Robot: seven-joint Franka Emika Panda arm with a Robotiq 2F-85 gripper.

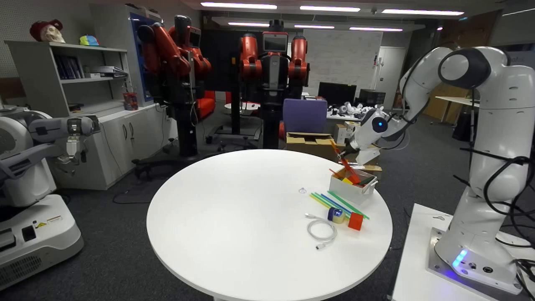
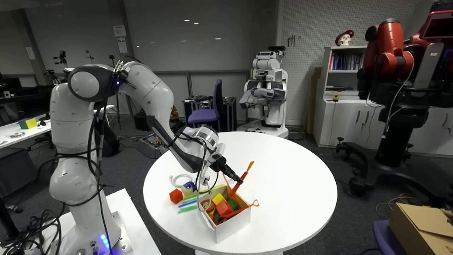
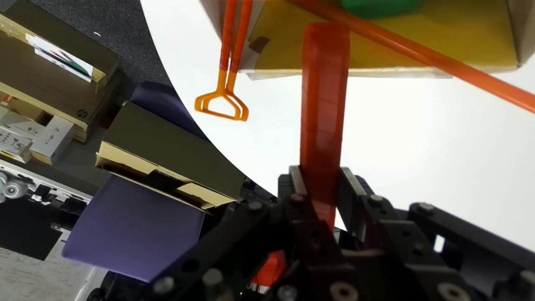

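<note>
My gripper is shut on a long red bar [image 3: 324, 95], which runs between its fingers and out past them. Seen in exterior view 2, the same red bar [image 2: 236, 190] slants with an orange end above the gripper [image 2: 239, 180] and its lower end at the white box's opening. Whether that end touches the contents cannot be told. The open white box [image 2: 234, 227] holds a yellow block [image 2: 218, 199], a red block [image 2: 223, 208], a green piece and orange sticks. An orange loop handle [image 3: 222, 103] juts over its edge.
Beside the box on the round white table [image 1: 225, 215] lie coloured sticks [image 1: 332, 201], a blue-and-yellow roll [image 1: 336, 215], a red cube [image 1: 355, 221], a coiled white cable [image 1: 321, 230] and a small clear item [image 1: 302, 190]. The table's left side is bare.
</note>
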